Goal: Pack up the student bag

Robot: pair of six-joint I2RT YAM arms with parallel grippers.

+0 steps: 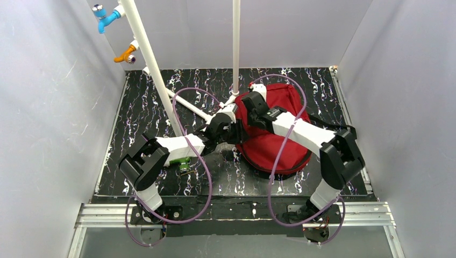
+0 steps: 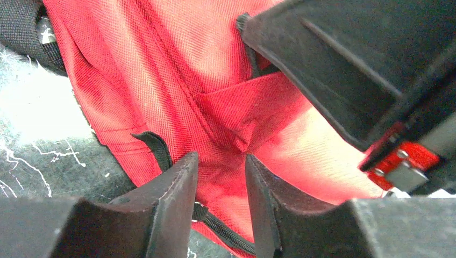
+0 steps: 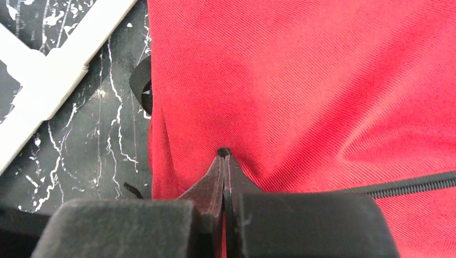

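A red bag (image 1: 282, 156) with black zipper edging lies on the right half of the dark marbled table. My left gripper (image 1: 239, 134) is at the bag's left edge; in the left wrist view its fingers (image 2: 177, 204) stand part open above crumpled red fabric and a zipper (image 2: 231, 231), with a black tab (image 2: 156, 148) beside them. My right gripper is shut on the upper left of the bag, its tips at a small black piece on the fabric; whether it grips this cannot be seen. A zipper (image 3: 408, 187) runs to its right.
White pipes (image 1: 188, 105) lie and stand at the left and back of the bag, with blue and orange taps (image 1: 126, 54) upper left. A green object (image 1: 183, 164) lies under the left arm. Black straps (image 1: 339, 129) trail to the bag's right.
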